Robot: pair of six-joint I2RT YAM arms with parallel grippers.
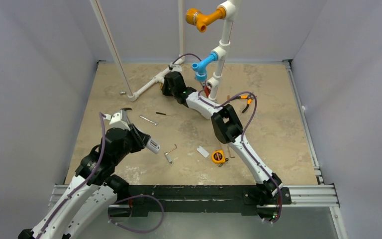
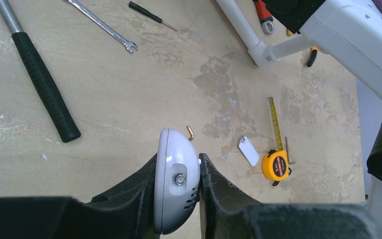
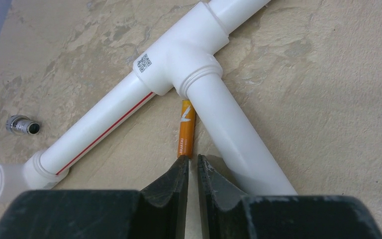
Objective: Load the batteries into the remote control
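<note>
My left gripper is shut on a white remote control (image 2: pixel 174 199), seen end-on in the left wrist view and held clear of the table. In the top view, the remote (image 1: pixel 153 146) sticks out to the right of the fingers, its compartment side showing. An orange battery (image 3: pixel 186 130) lies on the table beside a white pipe, its far end close under the pipe joint. My right gripper has its fingertips at the battery's near end. The left fingertip overlaps that end, and bare table shows in the narrow gap. A white cover (image 1: pixel 202 151) lies apart, front centre.
White pipes (image 3: pixel 238 134) rise close around the right gripper. A tape measure (image 1: pixel 218 157) stands right of the cover. A wrench (image 1: pixel 148 120), screwdriver (image 2: pixel 146 11), hammer (image 2: pixel 42 84) and pliers (image 1: pixel 247 101) are scattered about. The table's middle is mostly clear.
</note>
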